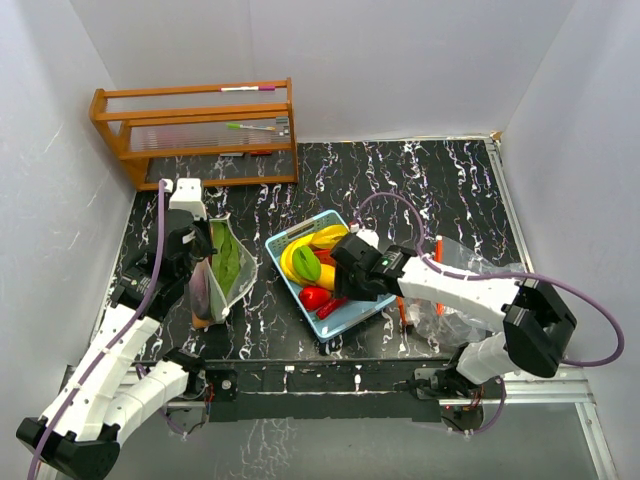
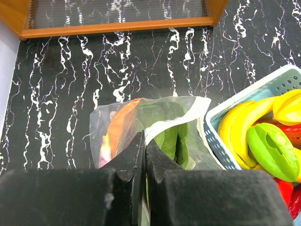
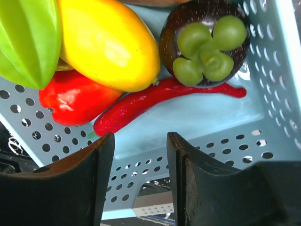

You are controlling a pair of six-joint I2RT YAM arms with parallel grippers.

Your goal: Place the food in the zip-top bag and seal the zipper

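Observation:
The zip top bag (image 1: pixel 240 289) stands mouth up on the left of the table, with a leafy green item (image 2: pixel 170 142) and something orange (image 2: pixel 119 123) inside. My left gripper is shut on the bag's rim beside the white zipper strip (image 2: pixel 183 118). Over the blue basket (image 3: pixel 202 120), my right gripper stands open and empty. Just ahead of its fingertips lies a red chili (image 3: pixel 150 100). Around that are a yellow fruit (image 3: pixel 109 44), a red pepper (image 3: pixel 77 101), a green star fruit (image 3: pixel 26 37) and a dark mangosteen (image 3: pixel 205 44).
Bananas (image 2: pixel 244 127) also lie in the basket. A wooden rack (image 1: pixel 200 115) occupies the back left. Crumpled clear plastic bags (image 1: pixel 450 320) with orange edges lie at the right, under the right arm. The back middle of the table is bare.

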